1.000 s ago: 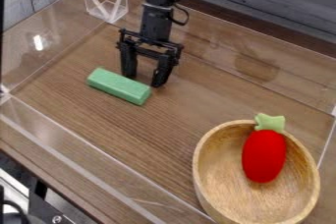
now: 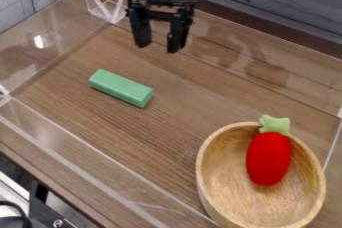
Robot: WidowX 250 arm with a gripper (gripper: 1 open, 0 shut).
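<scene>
My gripper [image 2: 159,36] is high at the back centre of the camera view, open, with dark fingers pointing down and apart. A green block [image 2: 120,88] lies on the wooden surface below and a little left of it, clear of the fingers. A red object with a green top [image 2: 269,157] sits in a round wooden bowl [image 2: 219,199] at the front right.
A clear plastic piece [image 2: 107,2] is at the back left, behind the gripper. The middle and back right of the wooden surface are bare. Dark cables show at the bottom left corner.
My gripper has moved up and back, away from the green block. The block and the bowl with the red object look unmoved.
</scene>
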